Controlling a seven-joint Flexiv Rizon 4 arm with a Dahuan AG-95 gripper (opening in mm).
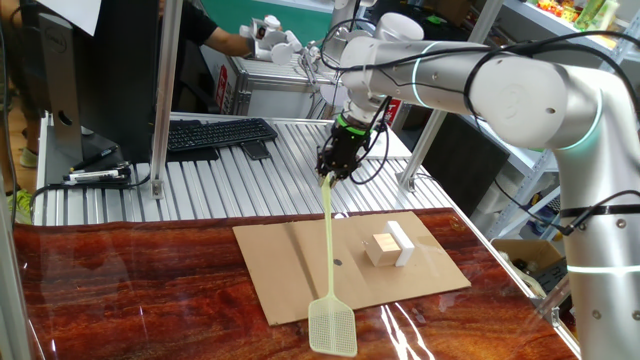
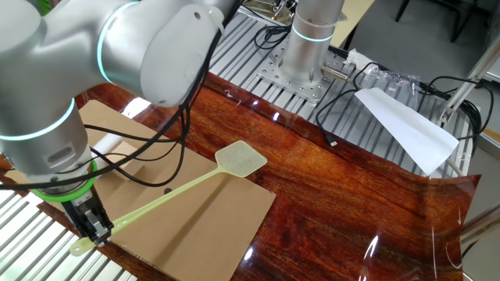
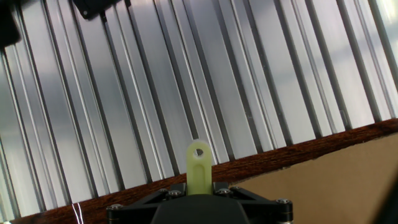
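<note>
A pale green fly swatter is gripped near its handle end by my gripper. Its mesh head reaches out past the cardboard's near edge, over the glossy brown table, in exterior view 1. The second exterior view shows the swatter slanting across the cardboard, with the gripper at the handle's lower left end. In the wrist view the handle tip with its hole sticks up between the fingers of the shut gripper. Whether the mesh head touches the table is hard to tell.
On the cardboard sheet stand a wooden block and a white block, side by side. A keyboard and a monitor lie behind, on the ribbed metal surface. The brown table is clear on the left.
</note>
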